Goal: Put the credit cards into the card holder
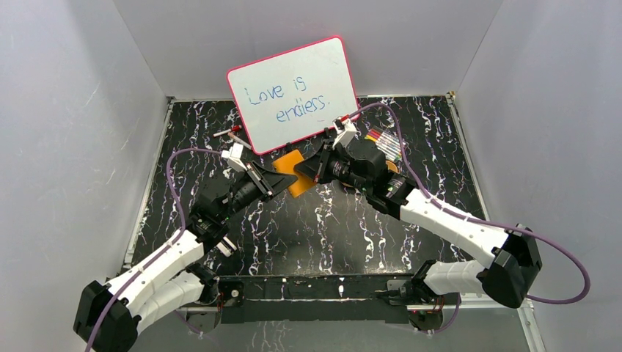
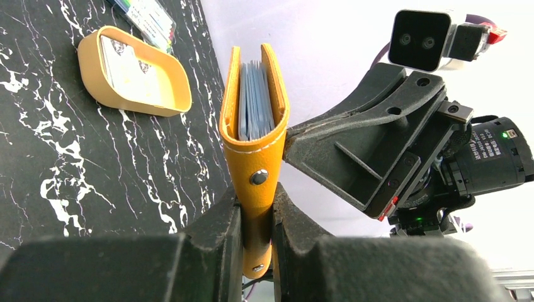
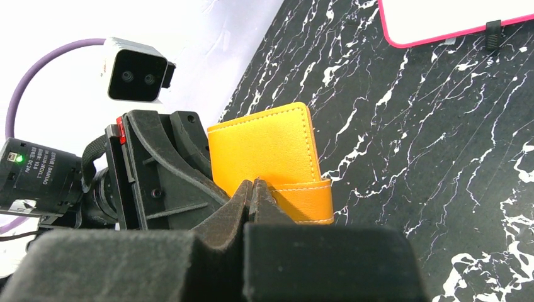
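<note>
An orange card holder stands upright in my left gripper, which is shut on its lower part. The holder's top is parted in the left wrist view, with clear sleeves inside. My right gripper is shut, its tips against or very close to the holder's broad face; no card shows between them. White cards with dark patterns lie in a yellow tray on the table. From above, the holder hangs between both grippers.
A whiteboard with handwriting leans at the back. A pack of coloured markers lies at the back right beside the tray, which the right arm partly covers. The front middle of the marble table is clear.
</note>
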